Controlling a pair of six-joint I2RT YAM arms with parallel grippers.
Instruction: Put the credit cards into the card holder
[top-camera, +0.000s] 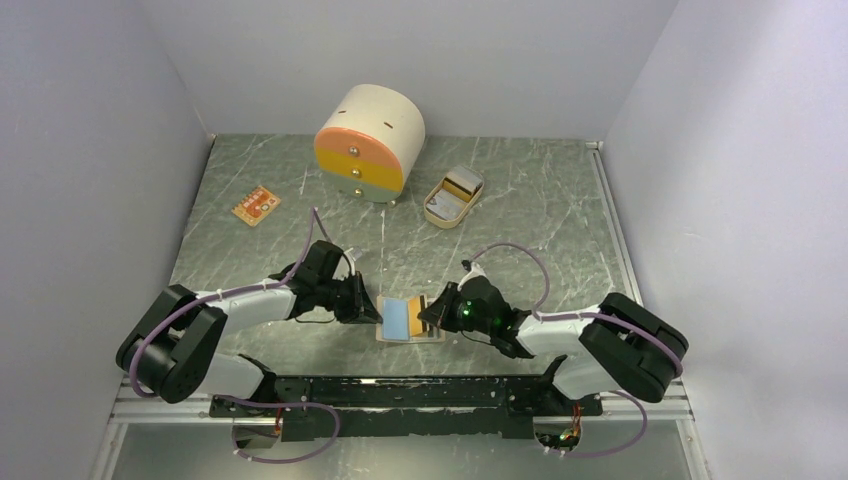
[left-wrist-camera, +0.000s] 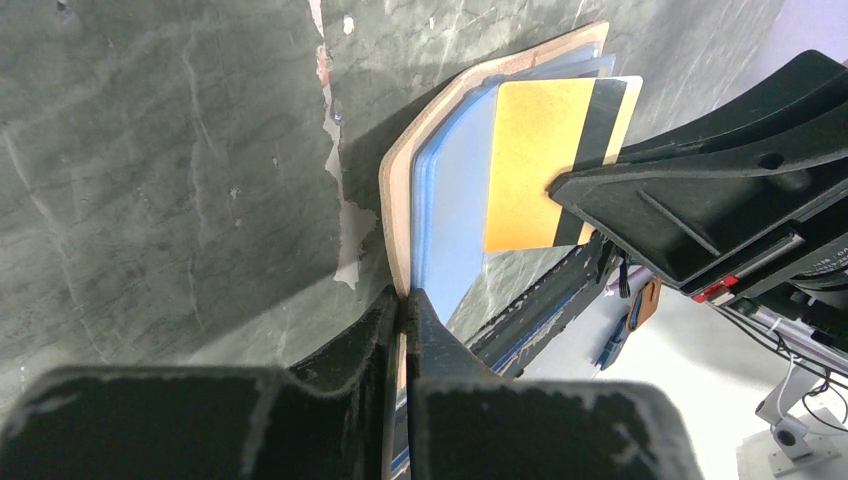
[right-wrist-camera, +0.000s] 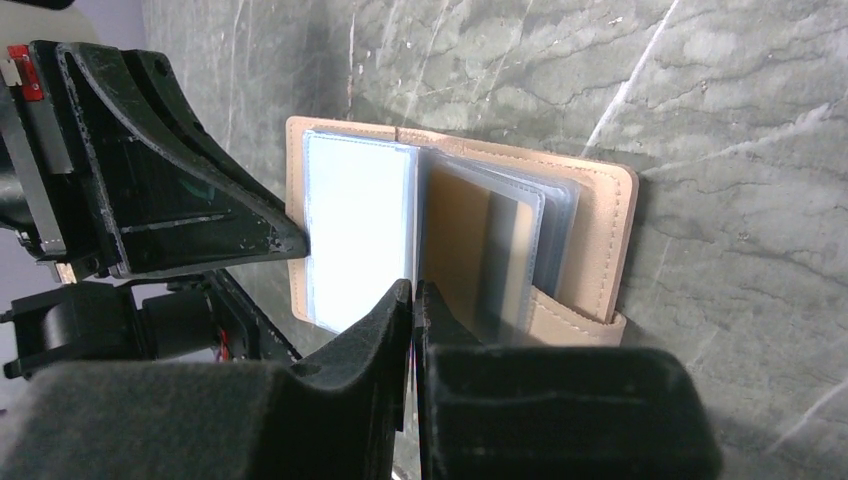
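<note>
The open card holder (top-camera: 395, 318) lies at the table's front middle, a tan cover with clear sleeves (right-wrist-camera: 360, 220). My left gripper is shut on the holder's left edge. My right gripper is shut at the sleeves from the other side. A yellow card with a black stripe (left-wrist-camera: 525, 160) is by the right gripper's fingertips, at the sleeves. Whether anything is between the right fingertips is hidden.
A tray of cards (top-camera: 445, 205) stands at the back middle, right of a rounded drawer box (top-camera: 370, 140). An orange card (top-camera: 256, 205) lies at the left. The table between is clear.
</note>
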